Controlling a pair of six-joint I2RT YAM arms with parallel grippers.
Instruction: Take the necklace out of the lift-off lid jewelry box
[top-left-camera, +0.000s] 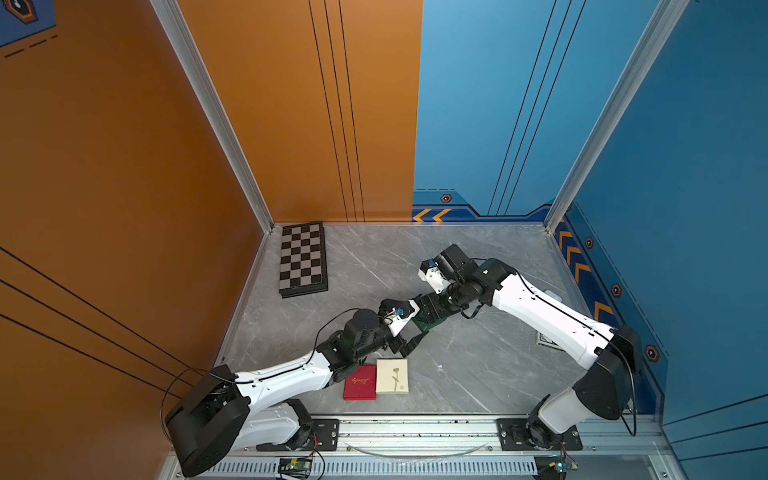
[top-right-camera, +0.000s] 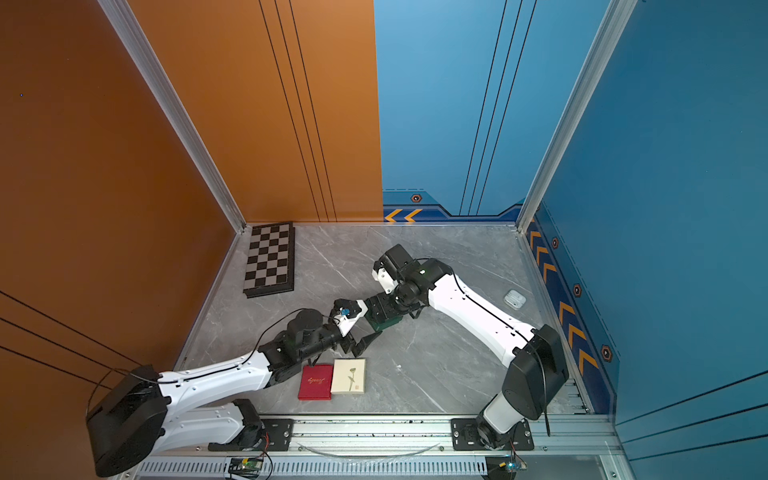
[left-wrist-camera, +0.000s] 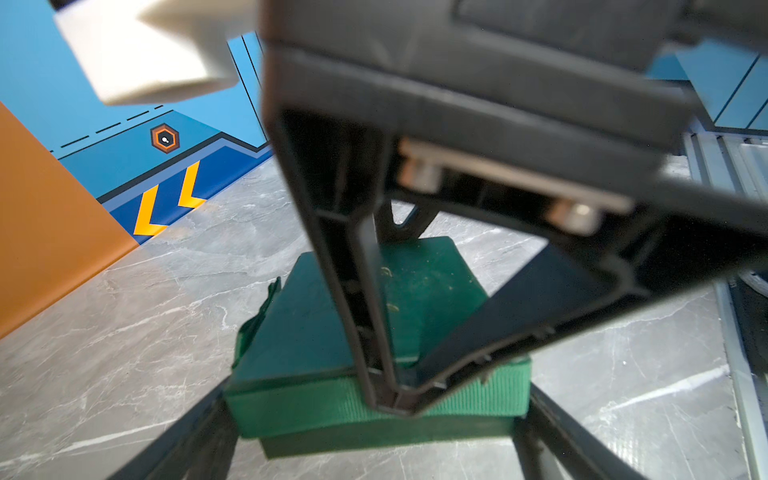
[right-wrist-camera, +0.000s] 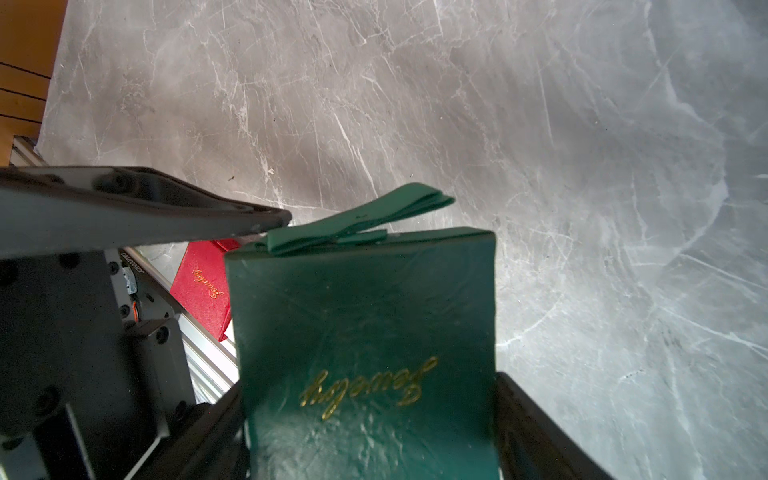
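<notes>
A dark green jewelry box (right-wrist-camera: 364, 336) with gold "Jewelry" lettering and a folded green ribbon along one edge fills the lower right wrist view; in the left wrist view its lid (left-wrist-camera: 424, 272) lies under black gripper parts. Both grippers meet at the box near the table's middle. My left gripper (top-left-camera: 404, 344) is open, its blurred fingers at either side of the box. My right gripper (top-left-camera: 428, 308) is open too, fingers straddling the box. No necklace is visible.
A red box (top-left-camera: 359, 384) and a cream box (top-left-camera: 392, 376) lie at the front edge. A checkered board (top-left-camera: 301, 257) lies at the back left. A small clear item (top-right-camera: 514, 299) is at the right; the back middle is clear.
</notes>
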